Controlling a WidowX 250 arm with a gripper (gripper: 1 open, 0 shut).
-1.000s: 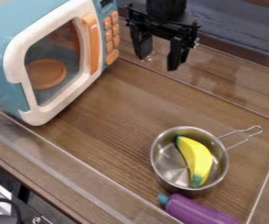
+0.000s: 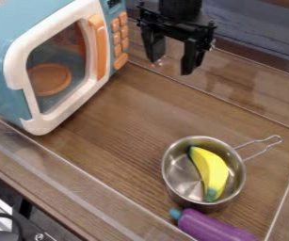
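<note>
My black gripper (image 2: 173,58) hangs at the top middle of the camera view, right of the toy microwave, with its fingers spread apart and nothing visible between them. A small steel pot (image 2: 181,177) with a wire handle sits at the lower right, a yellow banana (image 2: 212,171) inside it. A purple eggplant (image 2: 215,227) lies just below the pot, at the bottom edge.
The light blue and white toy microwave (image 2: 46,117) with orange buttons fills the upper left, an orange disc (image 2: 50,78) seen inside. The wooden surface (image 2: 121,141) between microwave and pot is clear. A transparent edge runs along the lower left.
</note>
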